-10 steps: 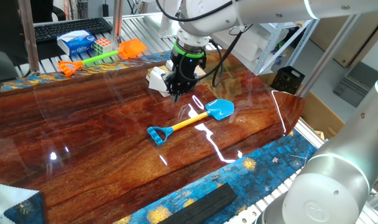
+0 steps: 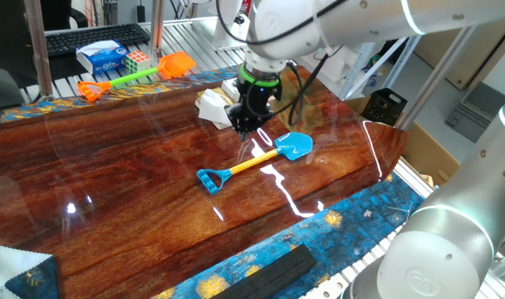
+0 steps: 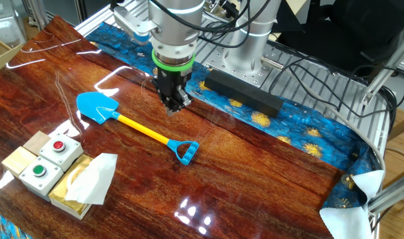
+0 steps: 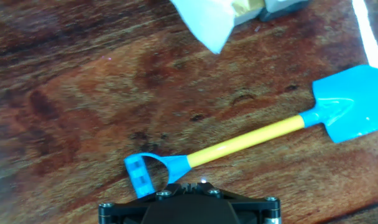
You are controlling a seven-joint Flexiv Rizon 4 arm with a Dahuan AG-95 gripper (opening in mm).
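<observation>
A toy shovel with a blue blade, yellow shaft and blue D-shaped handle [image 2: 254, 162] lies flat on the brown wood-grain table. In exterior view 2, its yellow shaft [image 3: 143, 129] runs from the blade at left to the handle at right. My gripper [image 3: 172, 106] hangs above the table, apart from the shovel. The wrist view has the shovel's yellow shaft [image 4: 246, 142] slanting across, with the handle just above the gripper at the bottom edge. Nothing shows held, but the state of the fingers is unclear.
Button boxes [image 3: 61, 151] and a white cloth [image 3: 94, 179] sit on blocks near the shovel. An orange and green toy shovel [image 2: 136, 75], a puzzle cube [image 2: 137, 61] and a tissue pack [image 2: 102, 56] lie at the far edge. Much of the table is bare.
In exterior view 1 my gripper has shifted slightly right and the wrist has turned a little. The blue shovel and other things have stayed put.
</observation>
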